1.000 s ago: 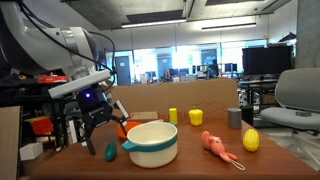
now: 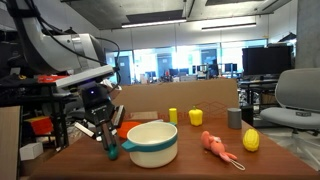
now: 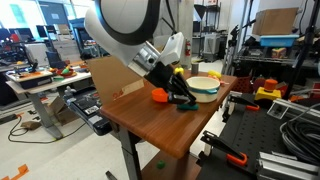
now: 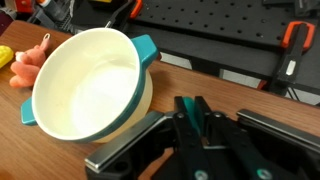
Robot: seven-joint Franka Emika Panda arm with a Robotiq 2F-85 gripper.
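A small dark green object [image 2: 112,153] stands on the table just left of a white pot with a teal band [image 2: 152,146]. My gripper [image 2: 105,142] reaches down over it from the left. In the wrist view, the green object [image 4: 190,108] shows between the fingers of my gripper, which stand apart. Contact on both sides is not clear to see. The pot [image 4: 88,85] lies empty, just left of the fingers there.
Right of the pot are a pink lobster-like toy [image 2: 216,146] and a yellow lemon-like object [image 2: 250,139]. A grey cup [image 2: 234,118], a yellow pepper-like object [image 2: 196,117] and a small yellow cylinder stand further back. The table's right front is bare.
My gripper has come down and to the right, from beside the green object to over it. The green object and the pot have kept their places.
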